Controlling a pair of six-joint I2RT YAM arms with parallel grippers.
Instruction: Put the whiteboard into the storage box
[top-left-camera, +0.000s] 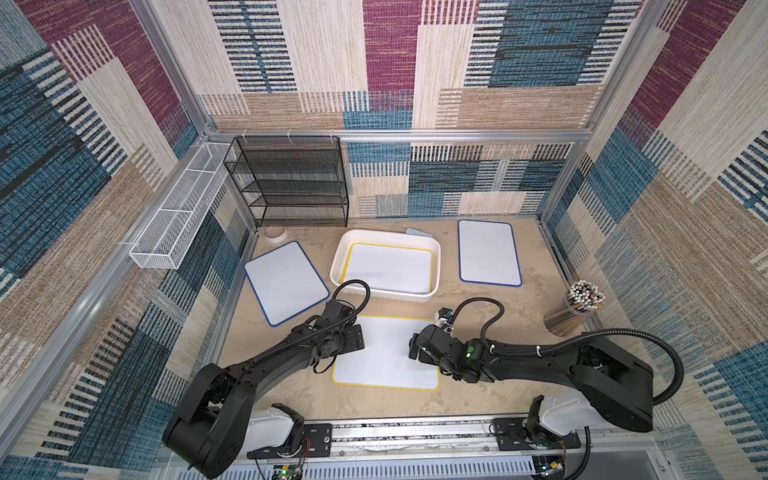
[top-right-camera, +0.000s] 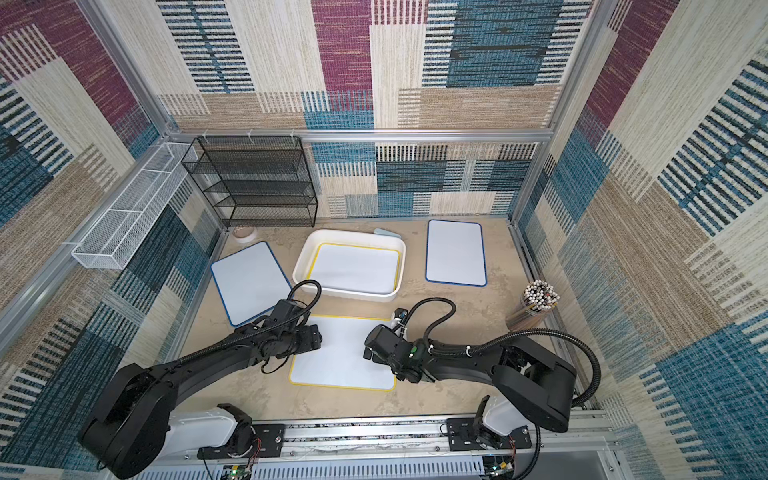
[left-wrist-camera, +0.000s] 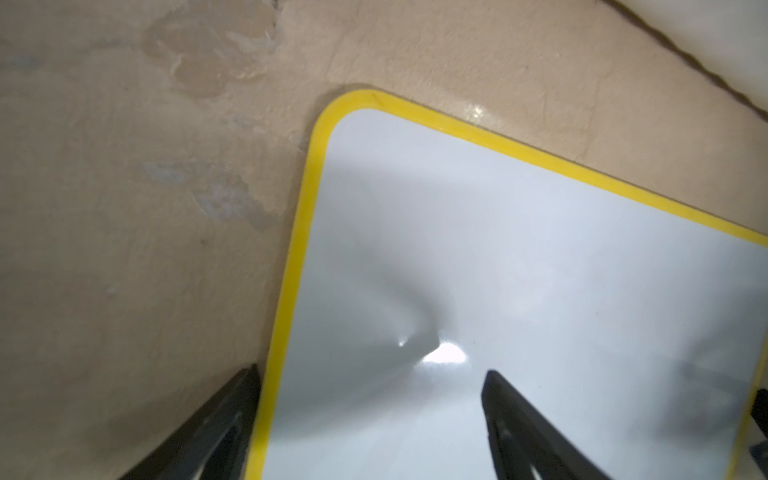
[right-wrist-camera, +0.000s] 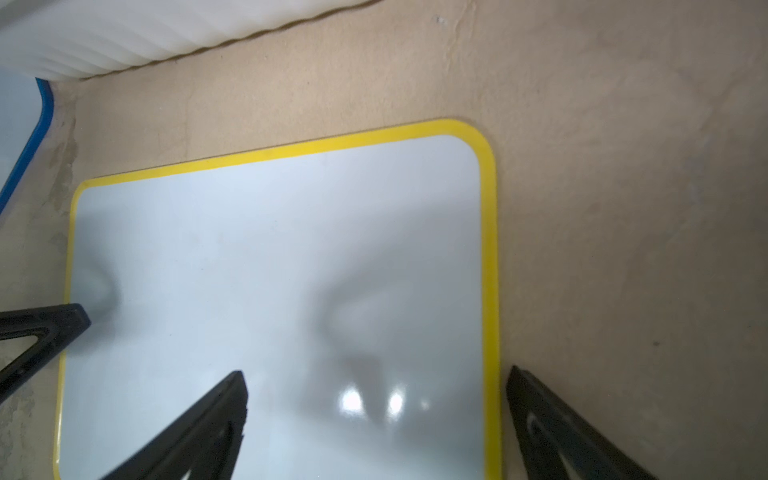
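A yellow-edged whiteboard (top-left-camera: 388, 352) lies flat on the front middle of the table. Inside the white storage box (top-left-camera: 438, 268), just behind it, lies another yellow-edged whiteboard (top-left-camera: 389, 268). My left gripper is at the front board's left end; its fingers are spread, one just outside the yellow edge and the other above the white face. At the opposite end, my right gripper is open, one finger beyond the right edge and one over the board. Whether the fingertips touch the board cannot be told.
Blue-edged whiteboards lie to the left (top-left-camera: 287, 283) and back right (top-left-camera: 489, 253) of the box. A cup of sticks (top-left-camera: 572, 308) stands at the right. A black mesh rack (top-left-camera: 292, 182) stands behind. Bare table lies right of the front board.
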